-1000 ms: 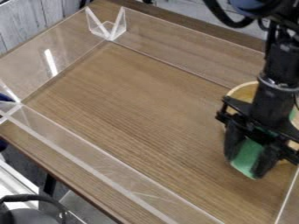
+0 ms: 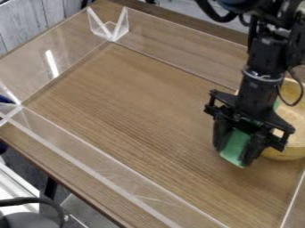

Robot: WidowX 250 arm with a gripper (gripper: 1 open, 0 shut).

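My gripper [image 2: 238, 134], black, hangs at the right of the camera view, shut on a green object [image 2: 240, 148] that it holds tilted over the wooden table. Directly behind it, partly hidden by the gripper and arm, is a round tan bowl [image 2: 290, 137], whose contents are mostly hidden.
The wooden table [image 2: 131, 98] is bare across the middle and left. Clear plastic panels line its left edges, with a small clear piece [image 2: 109, 25] at the upper left. Black cables and parts lie outside the lower left corner.
The gripper with the green object has moved up and slightly left, away from the near right of the table.
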